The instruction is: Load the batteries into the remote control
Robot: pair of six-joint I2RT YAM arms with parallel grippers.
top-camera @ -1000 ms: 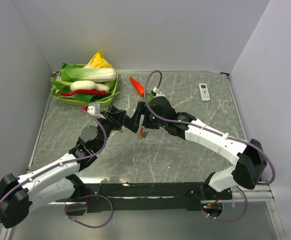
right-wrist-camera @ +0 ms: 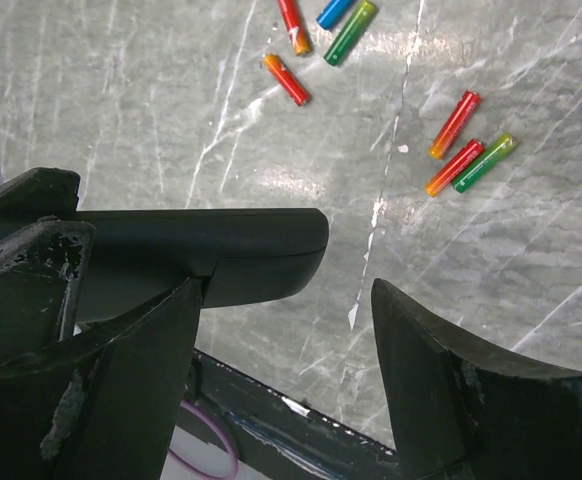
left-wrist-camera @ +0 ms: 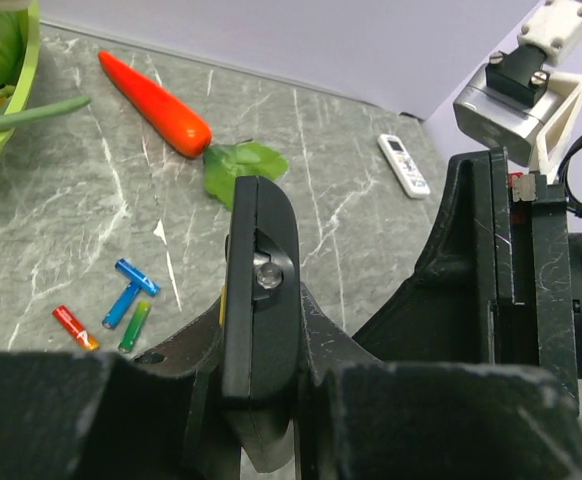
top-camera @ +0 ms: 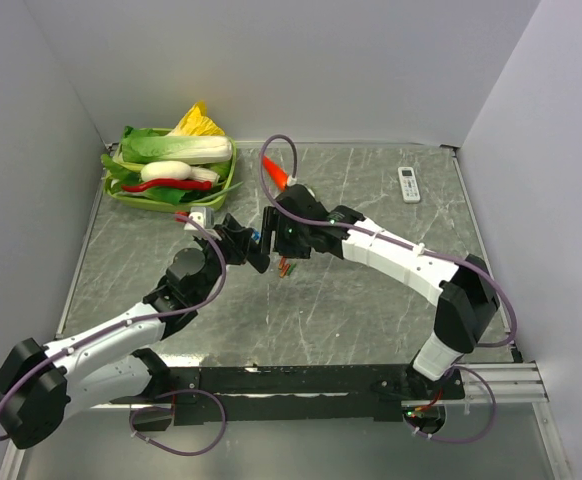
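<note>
My left gripper (top-camera: 249,243) is shut on a black remote (left-wrist-camera: 256,320), held roughly level above the counter, its end facing the left wrist camera. My right gripper (top-camera: 279,236) is beside it; in the right wrist view its fingers stand part open, with the remote (right-wrist-camera: 261,250) at the left finger. Loose batteries lie on the counter below: red (right-wrist-camera: 454,124), green (right-wrist-camera: 483,163), blue (left-wrist-camera: 137,276) and others.
A basket of vegetables (top-camera: 129,197) stands at the back left. A carrot (left-wrist-camera: 154,103) and a leaf (left-wrist-camera: 241,170) lie at the back. A white remote (top-camera: 409,184) lies at the back right. The front counter is clear.
The right arm has moved leftward and its forearm has swung toward the back, bringing the gripper closer to the left one. The left gripper has shifted slightly to the right.
</note>
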